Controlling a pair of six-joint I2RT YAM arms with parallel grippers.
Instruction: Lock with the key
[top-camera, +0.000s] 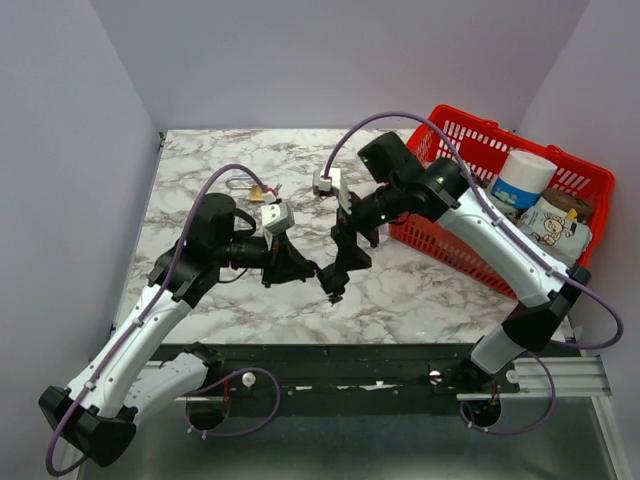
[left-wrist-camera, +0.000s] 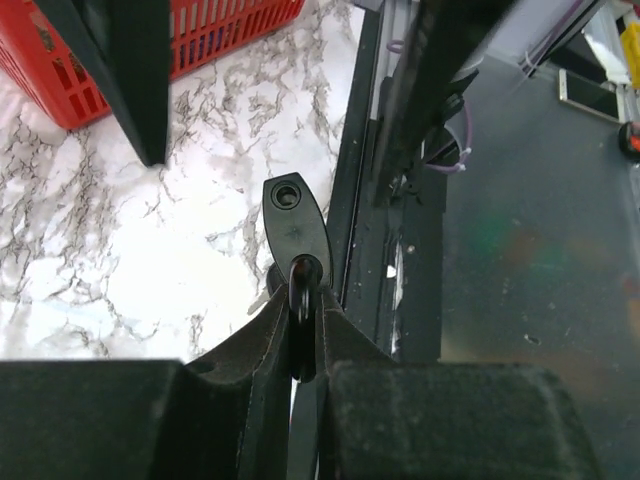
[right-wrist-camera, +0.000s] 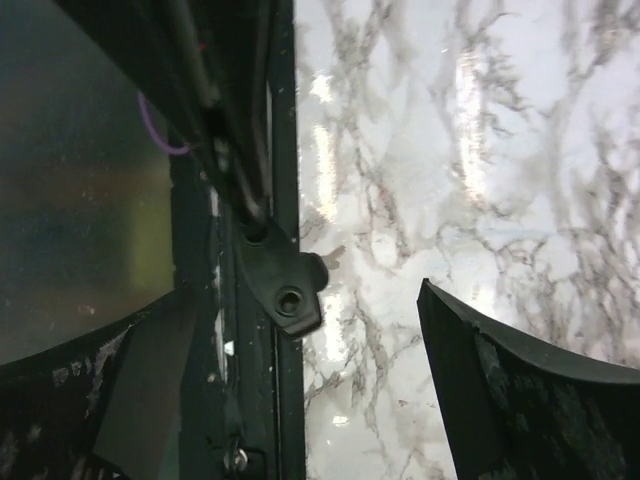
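In the left wrist view, a black padlock with a round shackle hole in its body juts out from the tips of my left gripper, shut on it. The same black padlock body (right-wrist-camera: 277, 285) appears in the right wrist view, with my right gripper open and its fingers apart on either side, not visibly touching it. Seen from above, my left gripper (top-camera: 311, 268) and right gripper (top-camera: 336, 287) meet over the table's front half. A small brass padlock (top-camera: 259, 193) lies behind the left arm, partly covered. A key's blade is hidden.
A red basket (top-camera: 450, 245) holding rolls and packets stands at the right. White marbled tabletop (top-camera: 240, 315) lies bare in front of the grippers, ending at a dark front edge (top-camera: 330, 358). Small metal items rest behind the arms.
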